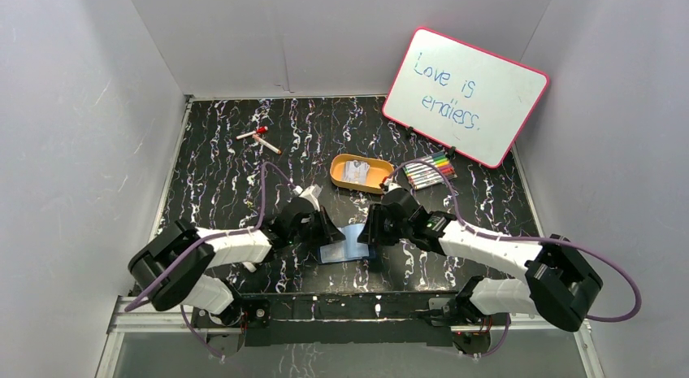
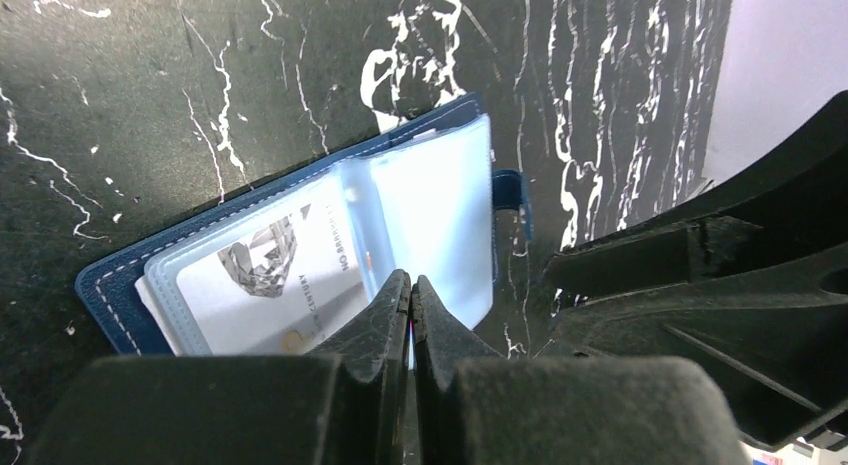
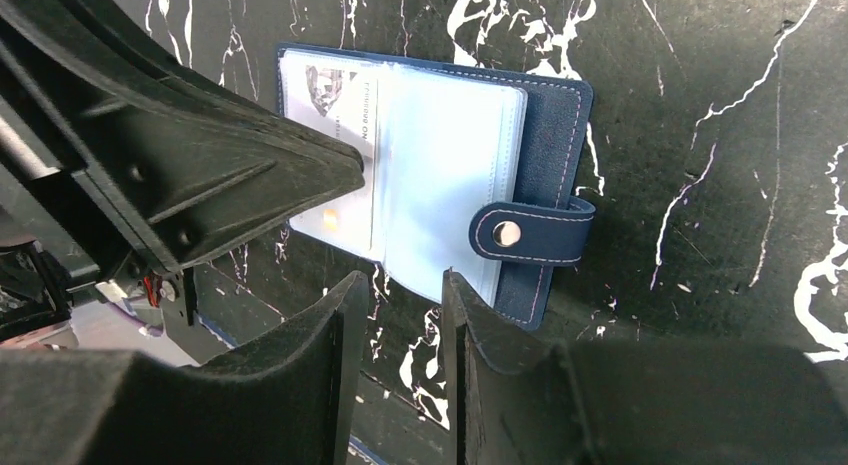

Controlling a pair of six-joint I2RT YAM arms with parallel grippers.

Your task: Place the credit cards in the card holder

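Observation:
The blue card holder lies spread open on the dark table between my two grippers. Its left clear sleeve shows a printed card; the sleeve on the right looks empty. My left gripper is shut over the holder near its fold, with no card visible between its tips. The right gripper stands part open at the holder's near edge, its gap empty. More cards sit in an orange tray behind the holder.
Colored markers lie right of the tray, below a leaning whiteboard. Two loose markers rest at the back left. A snap strap sticks out on the holder's right side. The two grippers are close together.

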